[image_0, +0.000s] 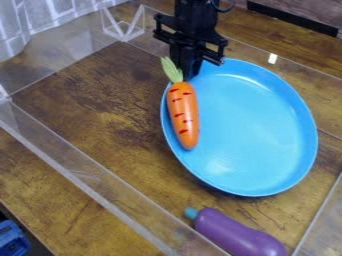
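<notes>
A blue oval plate (254, 130) holds an orange toy carrot (183, 114) with green top along its left side. The black gripper (186, 66) is at the plate's upper-left rim, just above the carrot's leafy end; it appears shut, with nothing visible between its fingers, though the tips are hard to make out. A purple toy eggplant (238, 232) lies on the wooden surface below the plate.
Bare wooden surface (83, 100) fills the left of the plate. Clear walls or edges border the area at left and right, and a blue object (11, 238) sits in the lower-left corner.
</notes>
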